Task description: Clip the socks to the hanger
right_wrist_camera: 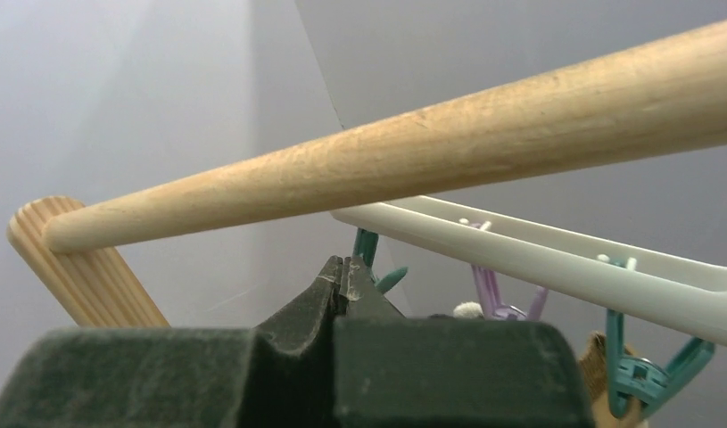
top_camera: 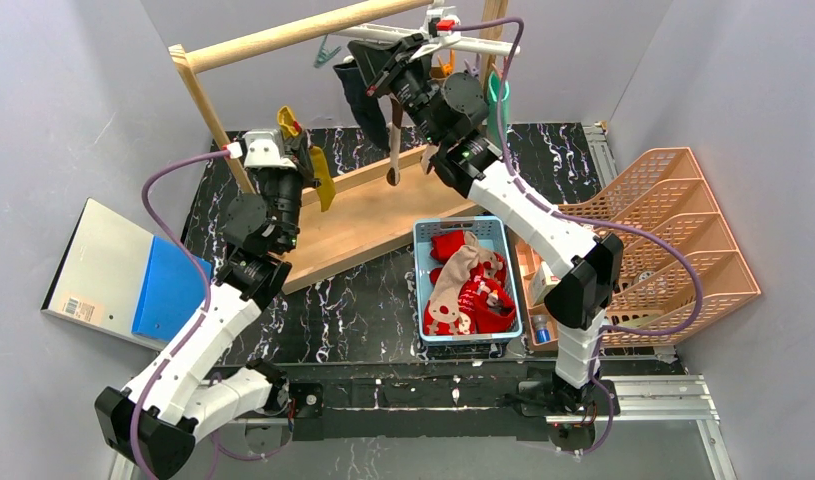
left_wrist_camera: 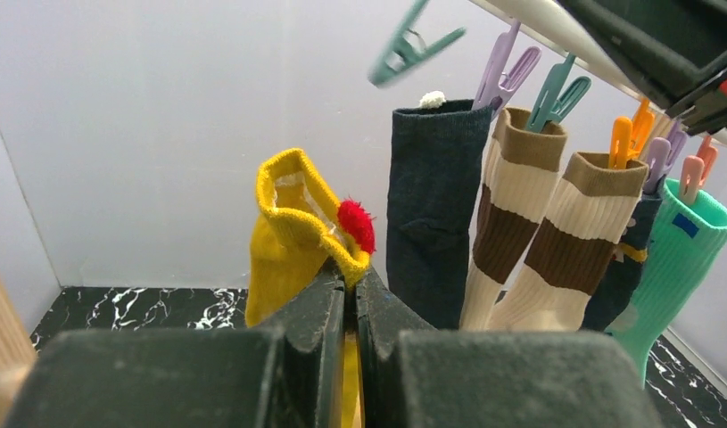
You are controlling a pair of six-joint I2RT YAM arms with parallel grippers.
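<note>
My left gripper is shut on a yellow sock [left_wrist_camera: 275,259], its cuff standing open above the fingers and a red tuft at one side. In the right wrist view my right gripper is shut with nothing between its fingers. Beyond its tips and outside them, an empty green clothespin hangs from the end of the white hanger; the left wrist view shows this green clothespin [left_wrist_camera: 415,49] to the upper right of the yellow sock, apart from it. A dark blue sock [left_wrist_camera: 435,209] hangs from the neighbouring purple clothespin [left_wrist_camera: 500,71].
More clipped socks hang farther along, such as the mint sock [left_wrist_camera: 685,245]. A wooden rod [right_wrist_camera: 404,152] crosses close above my right gripper. The blue basket [top_camera: 420,300] holds red and beige socks. An orange rack [top_camera: 673,240] stands at the right.
</note>
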